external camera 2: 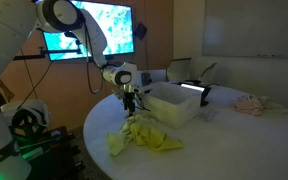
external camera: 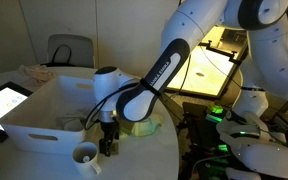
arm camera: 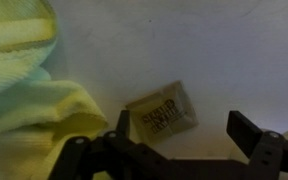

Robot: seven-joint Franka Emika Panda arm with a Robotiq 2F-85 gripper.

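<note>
A small brown packet with dark print (arm camera: 164,112) lies flat on the pale table in the wrist view. My gripper is over it and open, its fingers on either side with nothing gripped. To the packet's left are crumpled yellow and pale green cloths (arm camera: 54,110). From outside, the gripper (external camera: 109,142) hangs low between the white mug (external camera: 86,158) and the yellow cloth (external camera: 142,128).
Behind the gripper stands an open white box (external camera: 39,134). A lit tablet (external camera: 2,106) is at the far left. A pinkish cloth (external camera 2: 249,104) lies beyond the box, with bare table around it.
</note>
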